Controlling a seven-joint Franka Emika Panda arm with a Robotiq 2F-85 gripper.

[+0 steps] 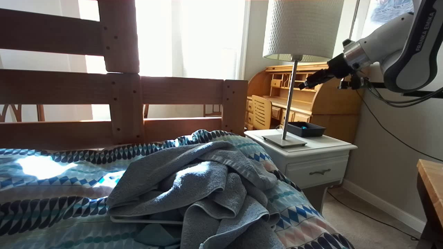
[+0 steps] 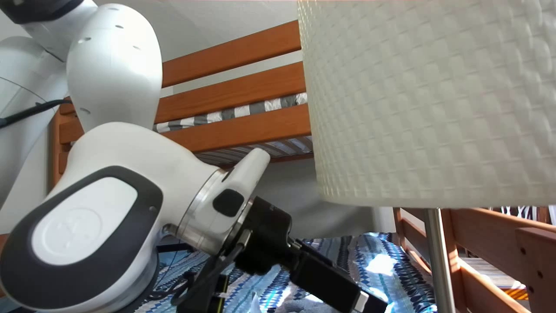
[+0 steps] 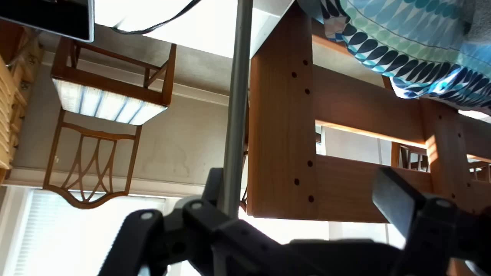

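Note:
My gripper hangs in the air to the right of the lamp's pole, below the white textured shade. In the wrist view the gripper is open. The pole runs down the picture just inside the left finger, while the right finger stands well apart from it. Whether pole and finger touch, I cannot tell. Exterior view 2 shows the shade large on the right, with the gripper's dark fingers left of the pole.
The lamp's square base rests on a white nightstand, beside a dark tray. A crumpled grey towel covers part of the patterned bed. Wooden bed rails and a roll-top desk stand behind.

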